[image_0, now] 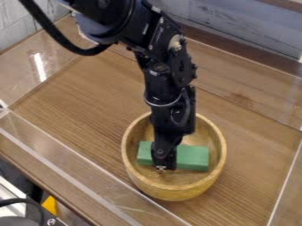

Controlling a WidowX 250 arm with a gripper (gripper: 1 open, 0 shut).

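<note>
My black gripper (165, 155) reaches down from the top into a tan bowl (207, 184) at the lower middle. A green block (193, 158) lies inside the bowl, with my fingertips at its left half. The gripper is shut on the block, though the fingertips are partly hidden by the wrist.
The wooden table (83, 106) is clear to the left and right of the bowl. Pale walls (253, 31) stand at the back. A black cable and a small yellow object (49, 206) are at the lower left edge.
</note>
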